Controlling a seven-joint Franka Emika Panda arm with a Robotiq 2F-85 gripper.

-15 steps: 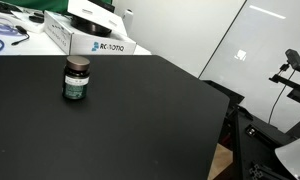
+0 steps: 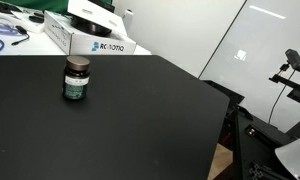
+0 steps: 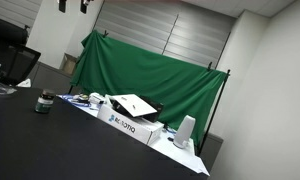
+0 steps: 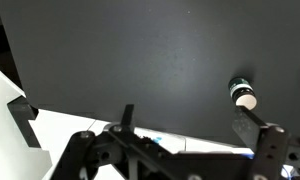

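A small dark bottle (image 2: 76, 80) with a brown cap and a green label stands upright on the black table (image 2: 130, 125), toward its back left. The second exterior view has the same bottle (image 3: 45, 101) near the left. Seen from above in the wrist view, the bottle (image 4: 241, 90) is right of centre, close to the right finger's tip in the picture. My gripper is open, its two fingers wide apart and only table and floor visible between them. It is clear of the bottle, high over the table by the look of the wrist view.
Behind the table, a white Robotiq box (image 2: 95, 40) carries other gear. Blue cables (image 2: 2, 30) lie at the back left. A green curtain (image 3: 145, 75) hangs beyond. Most of the tabletop is bare.
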